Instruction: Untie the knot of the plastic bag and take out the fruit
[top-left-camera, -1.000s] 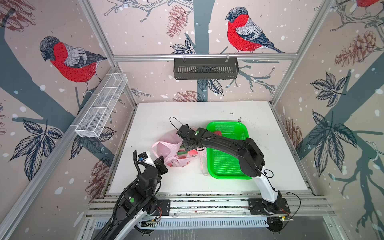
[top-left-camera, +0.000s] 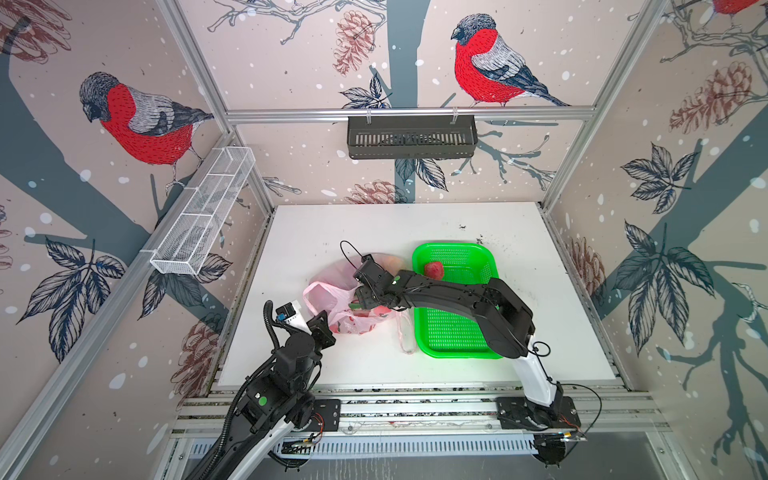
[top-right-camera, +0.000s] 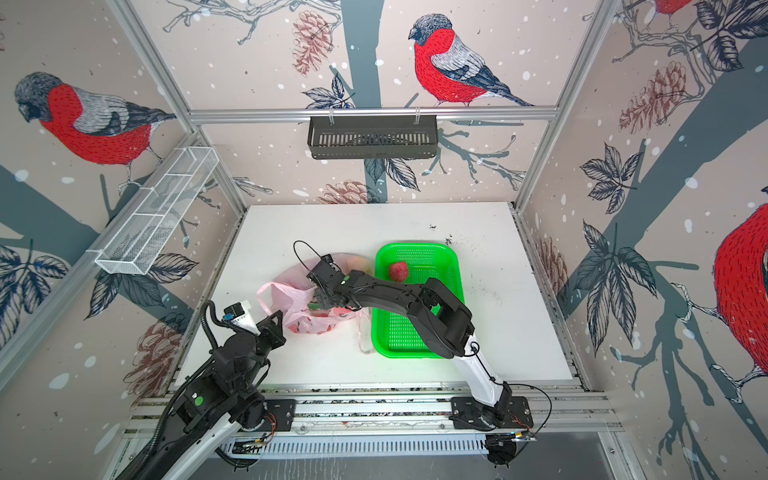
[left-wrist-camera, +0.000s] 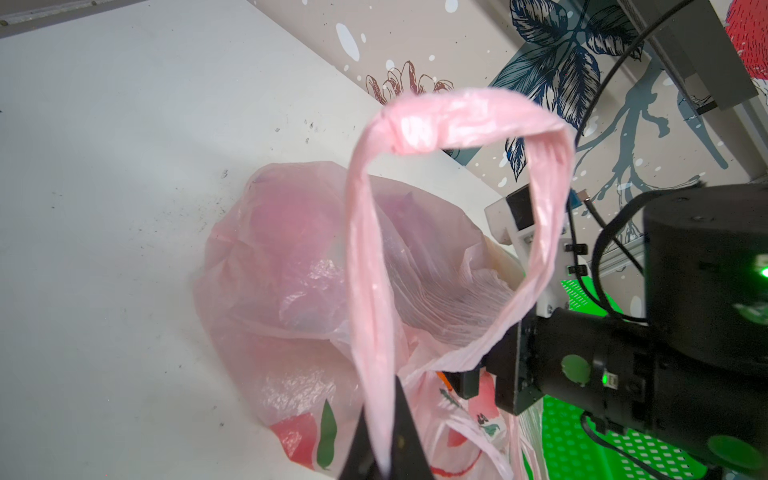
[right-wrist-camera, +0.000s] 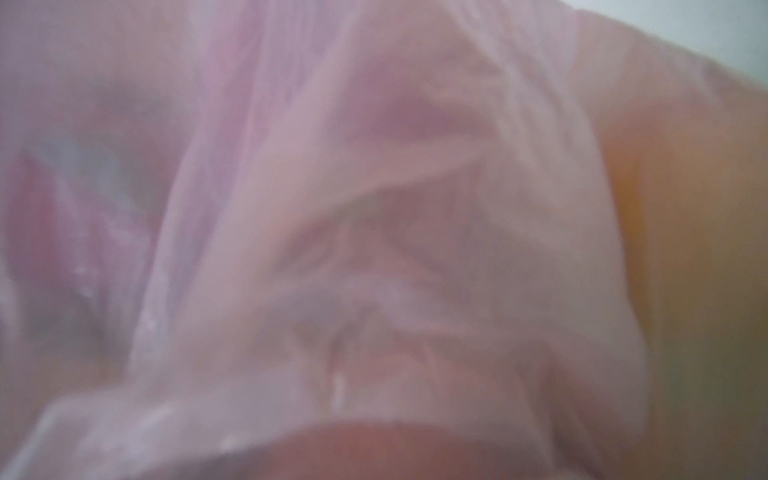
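The pink plastic bag (top-left-camera: 332, 280) lies on the table with its mouth open toward the front. In the left wrist view one loop of its handle (left-wrist-camera: 372, 264) runs down to my left gripper, which is shut on it. My right gripper (top-left-camera: 365, 301) reaches into the bag's mouth; plastic and its own arm hide its fingertips, so whether it is open or shut cannot be judged. Translucent film (right-wrist-camera: 400, 216) fills the right wrist view, with an orange shape (right-wrist-camera: 688, 240) blurred behind it. A red fruit (top-left-camera: 433, 270) rests in the green basket (top-left-camera: 456, 354).
The right arm (top-left-camera: 448, 294) stretches over the green basket. A loose handle strap (top-left-camera: 406, 332) hangs beside the basket's left edge. Bare tabletop (top-left-camera: 320, 228) lies behind the bag and also right of the basket.
My right gripper has shifted slightly toward the front at the bag's mouth, uncovering more of the red fruit in the basket. The loose strap has swayed. My left arm looks still.
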